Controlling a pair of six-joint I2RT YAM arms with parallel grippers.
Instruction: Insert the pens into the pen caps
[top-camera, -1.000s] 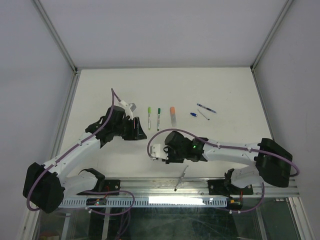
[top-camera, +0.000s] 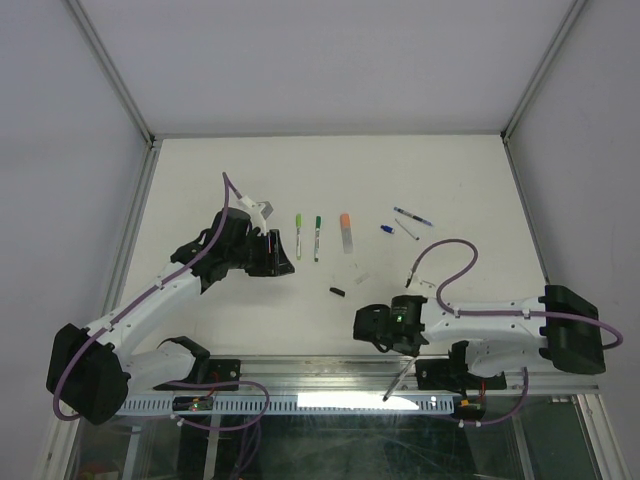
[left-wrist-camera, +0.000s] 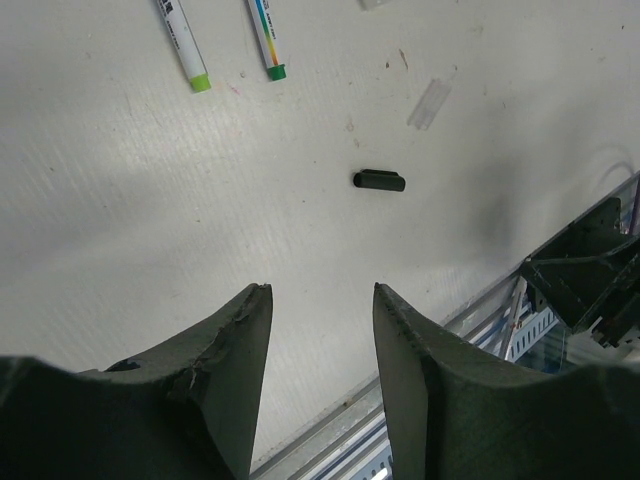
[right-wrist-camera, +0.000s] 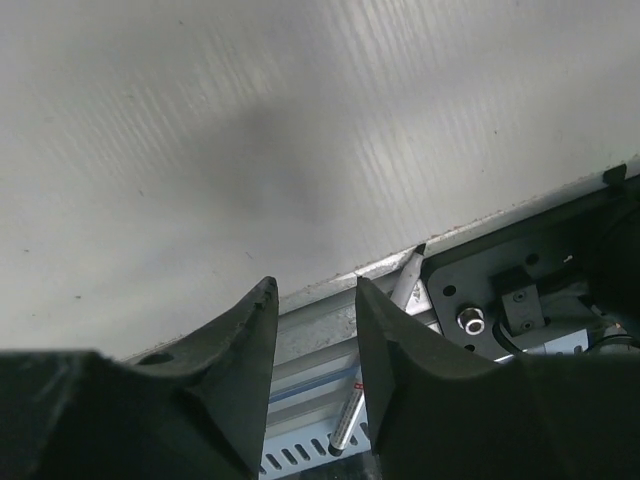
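A white marker (right-wrist-camera: 400, 288) lies across the front rail and table edge, beneath my right gripper, which is open over it. My left gripper is open above bare table. A black cap (left-wrist-camera: 379, 180) lies mid-table. Green-ended pens (left-wrist-camera: 182, 47) (left-wrist-camera: 263, 36), an orange-ended item (top-camera: 345, 232), a blue-and-white pen (top-camera: 412, 216), a blue cap (top-camera: 387, 228) and a slim white pen (top-camera: 406, 229) lie farther back.
The white tabletop (top-camera: 220, 170) is largely clear at the back and left. A metal rail (top-camera: 290, 368) with slots runs along the front edge. A small clear piece (left-wrist-camera: 430, 103) lies near the centre.
My right gripper has moved rightward and toward the front edge. The white marker at the front has shifted to the right and forward. The left arm is nearly still.
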